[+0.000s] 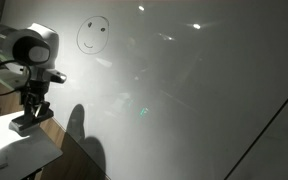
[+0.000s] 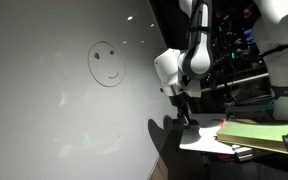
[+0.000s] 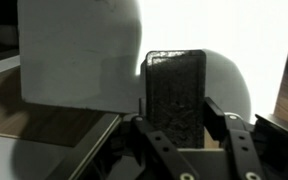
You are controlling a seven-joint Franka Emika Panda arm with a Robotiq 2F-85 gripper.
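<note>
A dark, oblong block, which looks like a whiteboard eraser (image 3: 174, 82), sits between the fingers of my gripper in the wrist view. The gripper is shut on it. In exterior view 1 the block (image 1: 30, 121) shows under my gripper (image 1: 35, 104), over the white table (image 1: 29, 153) at lower left. Exterior view 2 has my gripper (image 2: 182, 105) pointing down above the table (image 2: 196, 143). The block's underside is hidden, so its clearance from the table is hard to tell.
A large whiteboard (image 1: 174, 90) with a drawn smiley face (image 1: 92, 35) stands beside the table. Small green marks (image 1: 143, 111) are on its middle. A green-topped box (image 2: 256, 134) lies near the table in exterior view 2.
</note>
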